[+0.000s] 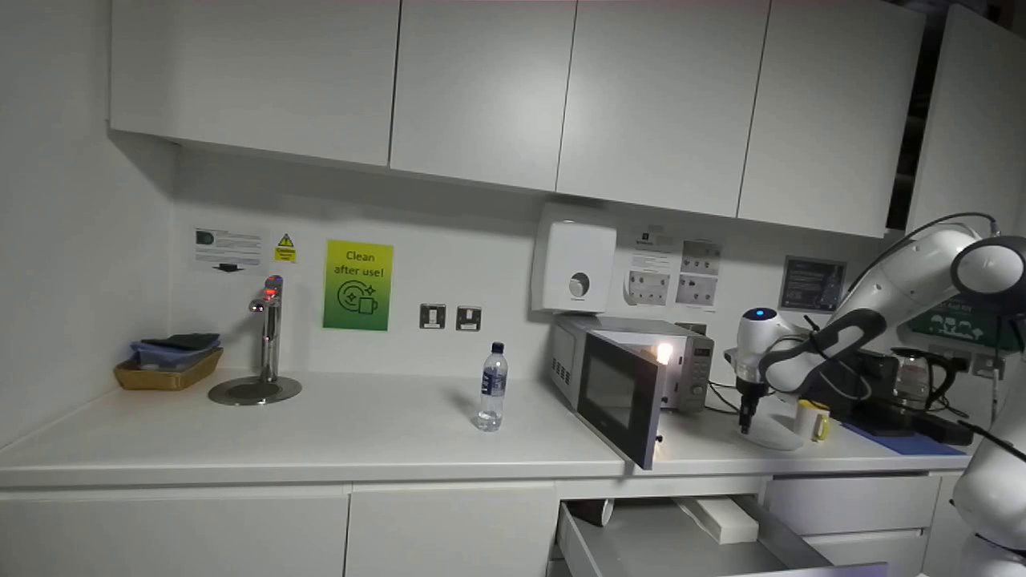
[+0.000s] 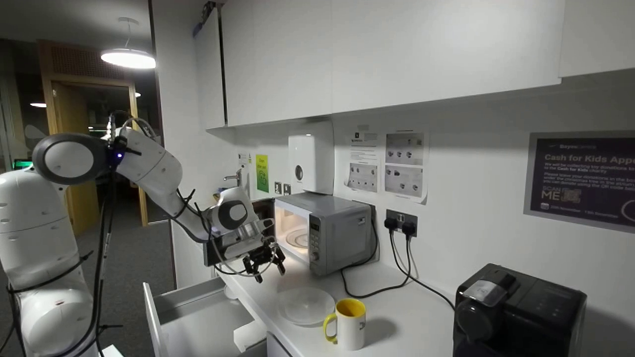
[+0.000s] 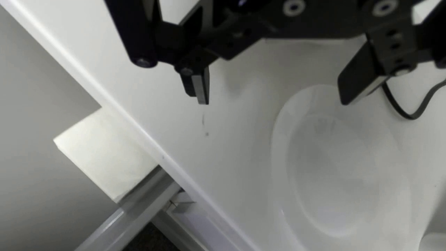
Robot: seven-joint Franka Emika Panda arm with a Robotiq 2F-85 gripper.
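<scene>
My gripper is open above the white counter, its two black fingers spread wide with nothing between them. A clear round plate point(image 3: 334, 175) lies flat on the counter below and to the right of the fingers in the wrist view. In exterior view 2 the gripper point(image 2: 271, 274) hangs just above and left of that plate point(image 2: 306, 306). The microwave point(image 2: 342, 232) stands behind with its interior lit; its dark door point(image 1: 620, 394) is swung open. A white mug point(image 2: 351, 330) with yellow inside and handle stands beside the plate.
Below the counter, a drawer point(image 1: 644, 553) is pulled out, holding a white box point(image 1: 726, 519). A water bottle point(image 1: 492, 389) stands left of the microwave door. A black coffee machine point(image 2: 518, 315) and cables lie to the right. The counter's left part is mostly clear.
</scene>
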